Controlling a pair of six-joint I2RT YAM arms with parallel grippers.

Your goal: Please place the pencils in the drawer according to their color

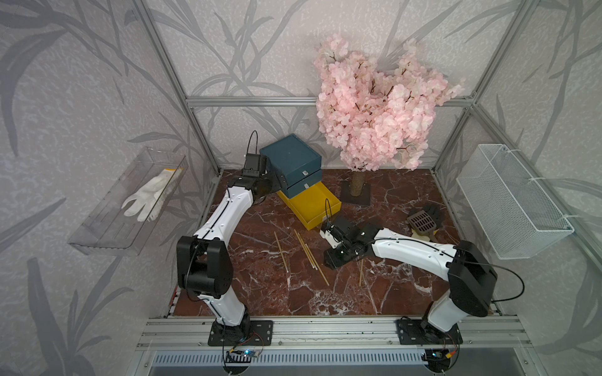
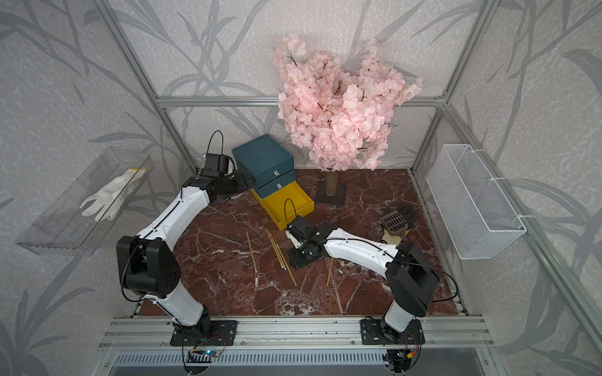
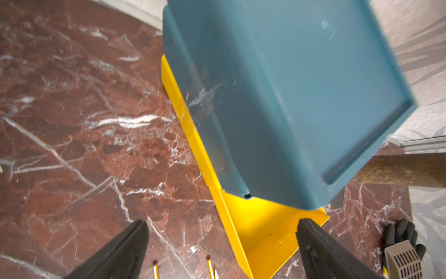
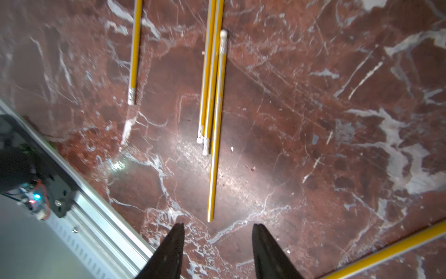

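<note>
The blue drawer box stands at the back with its yellow bottom drawer pulled out and nothing seen inside. Several yellow pencils lie on the marble table: one alone on the left, three pencils close together, and one at the right, partly hidden by my right arm in the top left view. My right gripper hovers over the table near the three, its fingers apart and empty. Beside the box's left side, my left gripper is open with nothing held.
A pink blossom tree on a dark base stands behind the drawer. A small slotted tool with a dark glove lies at the right. Wall baskets hang left and right. The front of the table has pencils on it.
</note>
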